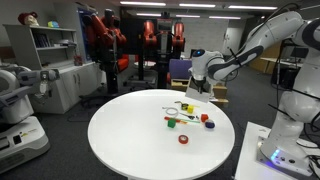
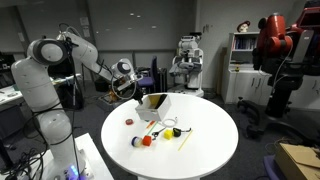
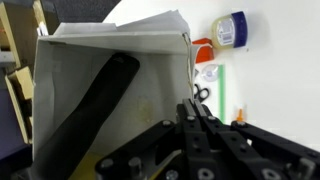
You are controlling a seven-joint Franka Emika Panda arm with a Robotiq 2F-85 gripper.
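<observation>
A grey-white open box (image 2: 150, 114) hangs from my gripper above the table. In the wrist view its rim (image 3: 115, 42) frames a long black object (image 3: 95, 105) lying inside. My gripper is shut at the near end of the box's right wall, and that wall's edge runs up to the fingertips. The thin edge is between them. From the side, the gripper (image 2: 126, 91) appears close to the box.
The round white table (image 1: 130, 135) carries several small objects: a red item (image 1: 204, 118), a dark-topped jar (image 3: 232, 30), a yellow item (image 1: 190, 109), a green item (image 1: 171, 124) and scissors (image 3: 202, 92). A red round piece (image 1: 183, 140) lies apart. The table's left half is clear.
</observation>
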